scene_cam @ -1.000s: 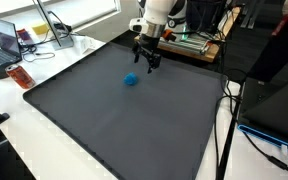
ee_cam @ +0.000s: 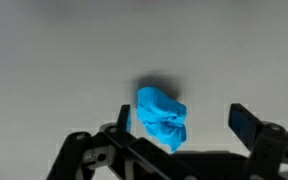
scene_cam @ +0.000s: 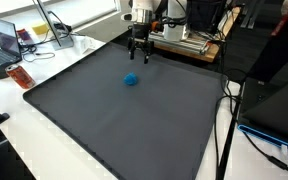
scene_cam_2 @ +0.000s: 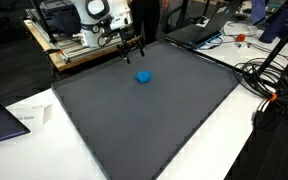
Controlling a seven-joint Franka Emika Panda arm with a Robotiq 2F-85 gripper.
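A small crumpled blue cloth [scene_cam: 130,79] lies on the dark grey mat, toward the end where the arm stands. In the second exterior view the same cloth [scene_cam_2: 143,76] sits in front of my gripper [scene_cam_2: 131,48]. The wrist view shows my gripper open, its two dark fingers wide apart. Between them in that view appears the blue cloth [ee_cam: 162,112], touched by neither finger. A small blue bit shows beside the left finger. In the first exterior view my gripper [scene_cam: 141,50] stays low over the mat, apart from the cloth.
Most of the grey mat [scene_cam: 119,120] is bare. A red can [scene_cam: 21,77] and a laptop [scene_cam: 6,45] stand beyond its left edge. Black cables run along the mat's right side. A white box [scene_cam_2: 19,120] stands off the mat in the second exterior view.
The arm has shifted slightly left and back in the first exterior view, and the gripper is a little farther from the cloth. The blue cloth has stayed in place.
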